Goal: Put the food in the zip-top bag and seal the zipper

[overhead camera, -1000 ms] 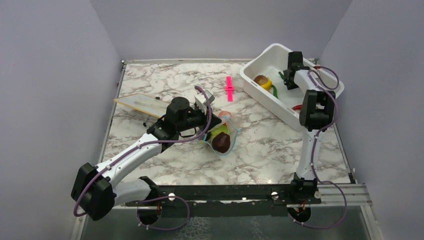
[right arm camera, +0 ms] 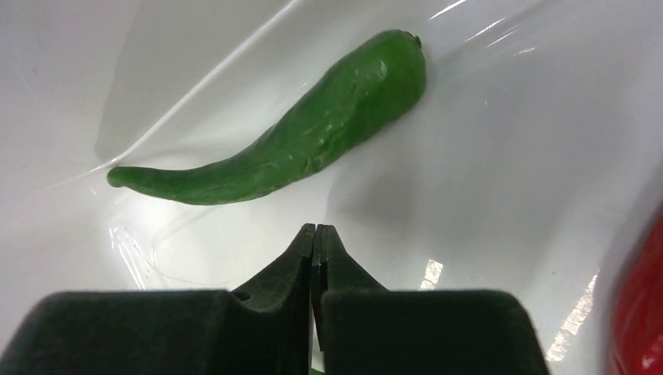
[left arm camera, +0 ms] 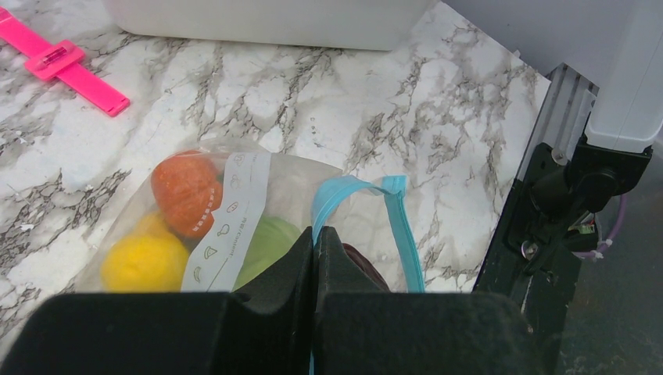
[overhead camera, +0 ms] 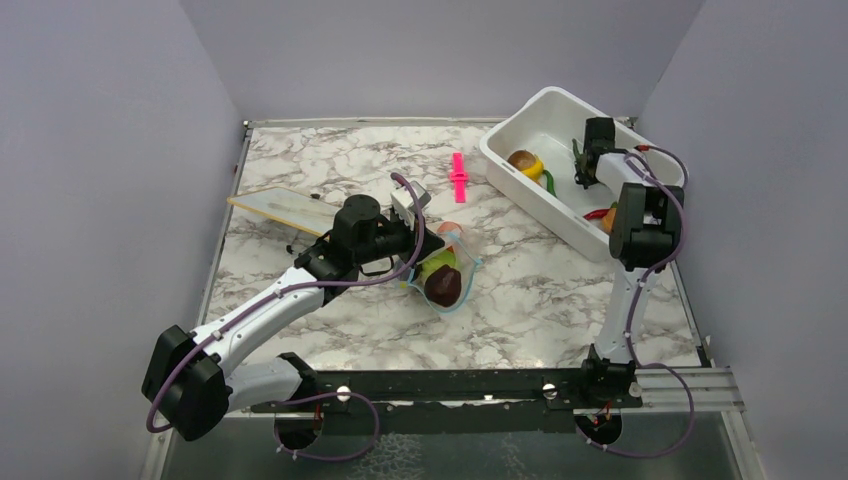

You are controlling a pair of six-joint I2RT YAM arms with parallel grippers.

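In the right wrist view a long green pepper (right arm camera: 313, 133) lies along the bin's wall, beyond my right gripper. That gripper is shut with nothing between its fingers, apart from the pepper. The zip top bag (left arm camera: 234, 211) rests on the table with its mouth toward the front. Its blue zipper edge (left arm camera: 403, 230) is pinched in my left gripper, which is shut. Through the clear plastic I see a red-orange fruit (left arm camera: 188, 191), a yellow one (left arm camera: 145, 262) and something pale green (left arm camera: 270, 242). A dark avocado-like item (overhead camera: 443, 286) sits near the bag's mouth.
The white bin (overhead camera: 515, 135) at the back right holds a yellow-brown item (overhead camera: 526, 163), another green pepper (overhead camera: 549, 182) and a red pepper (overhead camera: 597, 214), with high walls around them. A pink strap (overhead camera: 459, 178) lies left of it. Marble tabletop (overhead camera: 530, 300) is clear in front.
My right gripper has gone from open to shut and pulled back slightly toward the front. Its fingers missed the green pepper and came together with nothing between them. The green pepper has turned a little and stays in the bin. The left arm is still.
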